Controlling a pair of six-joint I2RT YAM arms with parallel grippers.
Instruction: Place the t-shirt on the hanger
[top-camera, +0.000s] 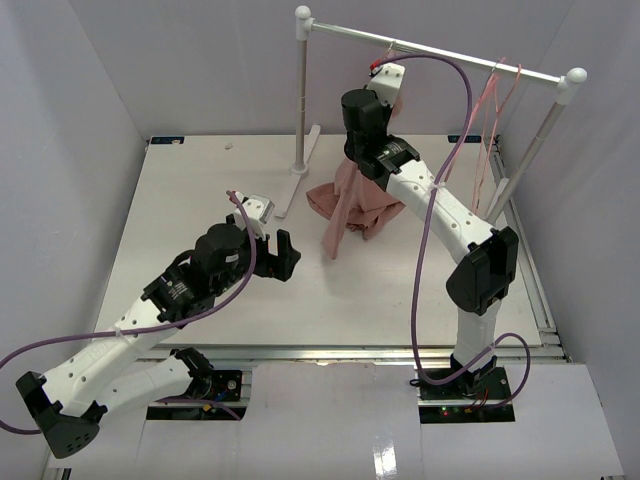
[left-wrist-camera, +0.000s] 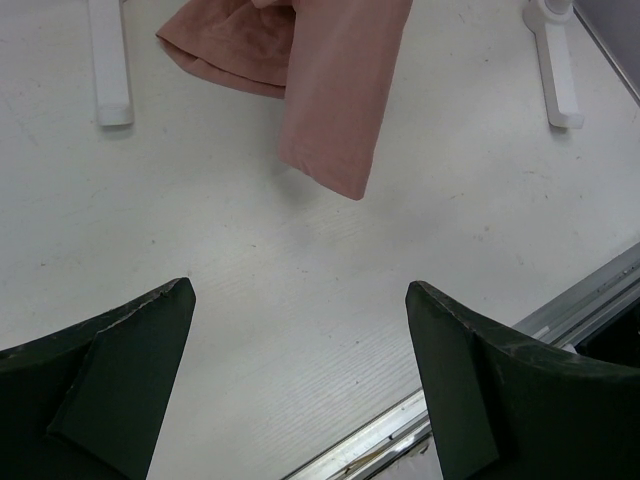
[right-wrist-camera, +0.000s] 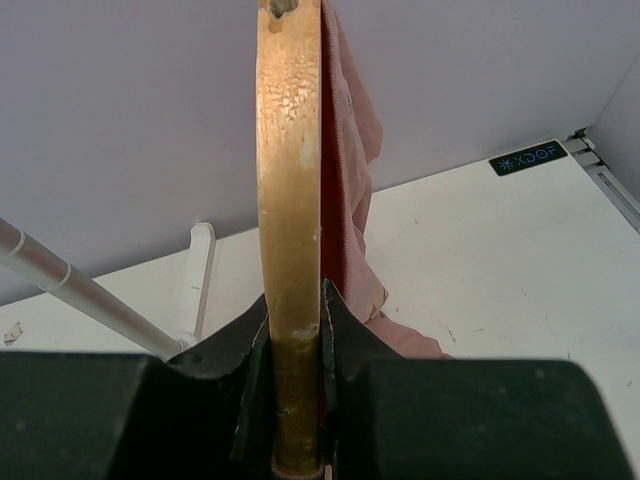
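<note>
My right gripper (top-camera: 385, 100) is raised at the rack's bar (top-camera: 450, 54). In the right wrist view it is shut on a wooden hanger (right-wrist-camera: 290, 200), with pink T-shirt fabric (right-wrist-camera: 345, 180) hanging just behind it. In the top view the pink T-shirt (top-camera: 360, 205) hangs down from there, its lower part lying on or just above the table; its upper part is hidden by the arm. My left gripper (top-camera: 270, 255) stands open over the table, its fingers apart with nothing between them in the left wrist view.
Several pink hangers (top-camera: 485, 110) hang at the bar's right end. The rack's feet (top-camera: 292, 190) stand on the white table (top-camera: 200, 190) either side of the shirt. The table's left and front areas are clear.
</note>
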